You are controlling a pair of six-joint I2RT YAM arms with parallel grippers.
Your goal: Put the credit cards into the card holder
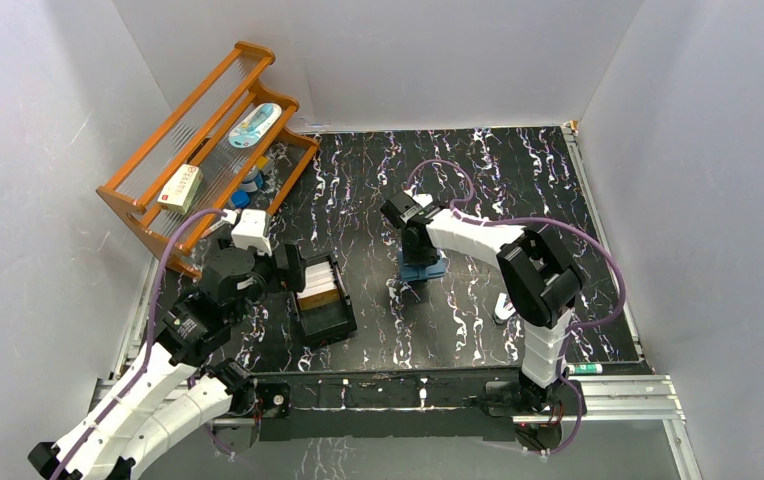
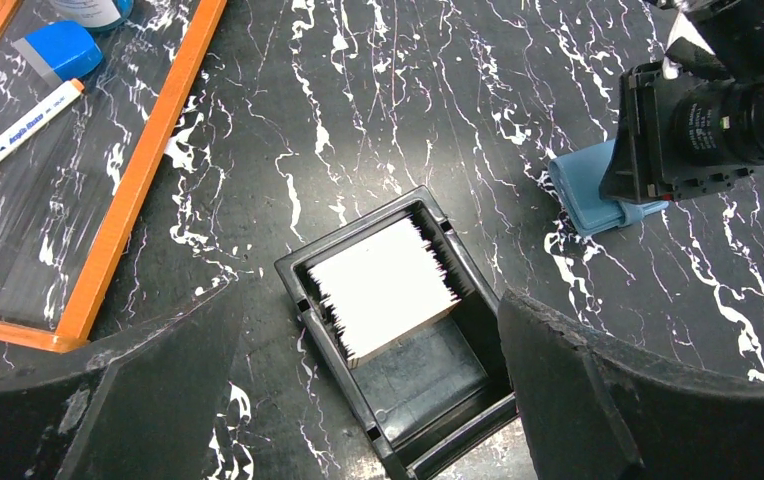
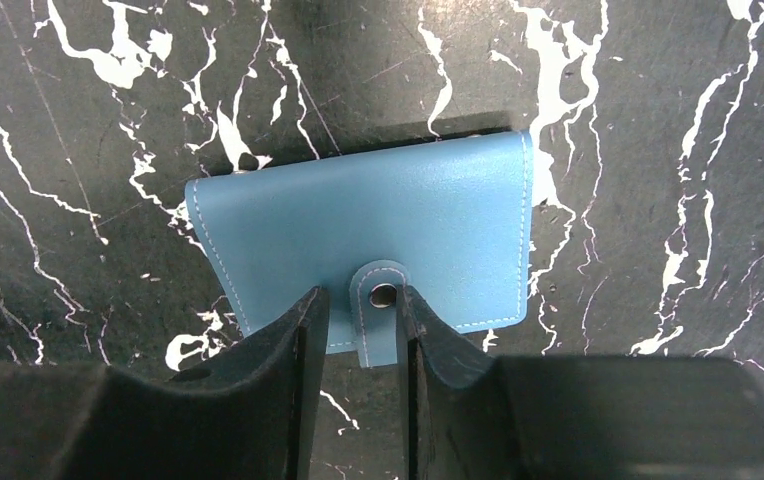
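Note:
A blue card holder (image 3: 438, 220) with a snap-buttoned tab lies on the dark marbled table (image 1: 378, 180). My right gripper is over it, its fingertips near the snap, a narrow gap between them and nothing visibly held. A black tray (image 2: 428, 370) of white cards (image 2: 378, 285) sits left of the holder. My left gripper hangs over that tray, open, with nothing between its fingers.
A wooden rack (image 1: 208, 140) with boxes, bottles and a marker stands at the back left. A white object (image 1: 505, 310) lies right of the holder. The back middle of the table is clear.

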